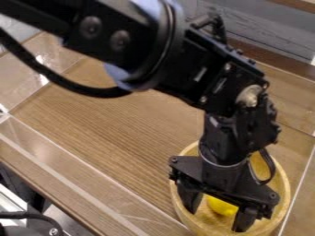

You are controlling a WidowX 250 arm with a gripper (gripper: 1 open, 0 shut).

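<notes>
My black gripper [222, 201] reaches down into a round tan bowl [187, 218] at the lower right, its fingers open around a yellow object [222, 206] lying in the bowl. The gripper body covers much of the bowl and of the yellow object, so whether the fingers touch it is unclear.
The wooden table [105, 134] is clear to the left and behind the bowl. A clear edge strip runs along the left side, with dark cables at the lower left. A wooden ledge lies at the back right.
</notes>
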